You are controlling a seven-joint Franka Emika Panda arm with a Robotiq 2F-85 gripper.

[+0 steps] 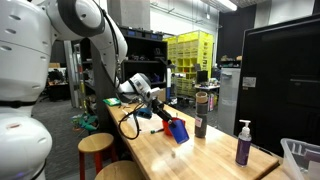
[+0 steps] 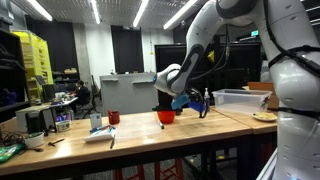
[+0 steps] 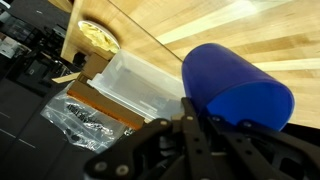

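Observation:
My gripper is shut on the wall of a blue cup (image 3: 235, 75) near its rim. In exterior view 1 the blue cup (image 1: 179, 131) hangs tilted in front of a red container (image 1: 168, 125), overlapping part of it. From the other side, in exterior view 2, the cup (image 2: 181, 101) shows just above and to the right of the red container (image 2: 166, 117), which stands on the wooden table. Whether anything is inside the cup or the container cannot be told.
A dark canister (image 1: 201, 122) stands behind the cup, and a purple pump bottle (image 1: 243, 145) is farther right. A clear plastic bin (image 1: 301, 157) sits at the right edge. Bare tabletop (image 1: 205, 160) lies in front. A white tray (image 2: 100, 134) is at the table's left.

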